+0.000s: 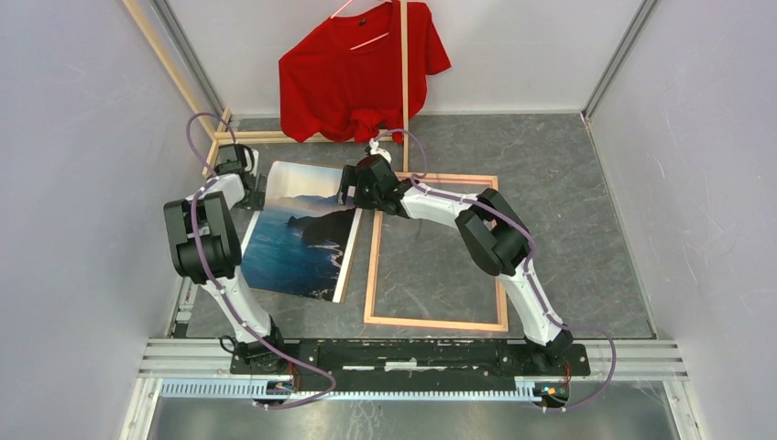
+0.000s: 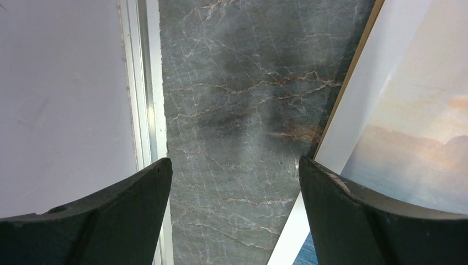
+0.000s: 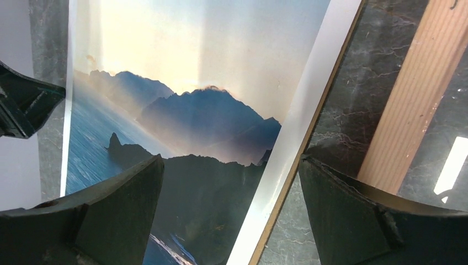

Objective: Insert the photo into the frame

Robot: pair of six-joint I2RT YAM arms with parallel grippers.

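The photo (image 1: 295, 240), a coastal scene with white borders and a brown edge, lies flat left of the empty wooden frame (image 1: 372, 275). My left gripper is open over bare floor, its right finger (image 2: 345, 221) against the photo's left edge. Above the photo's upper right edge, my right gripper stands open too. Its left finger (image 3: 110, 212) is over the picture, while the other is just outside the border, between photo and frame. Nothing is gripped. A finger of the left gripper also shows at the left of the right wrist view.
Behind, a red shirt (image 1: 353, 73) hangs on a wooden stand (image 1: 405, 82). Walls enclose both sides, the left one close to my left arm. Grey floor (image 1: 559, 220) to the right of the frame is clear.
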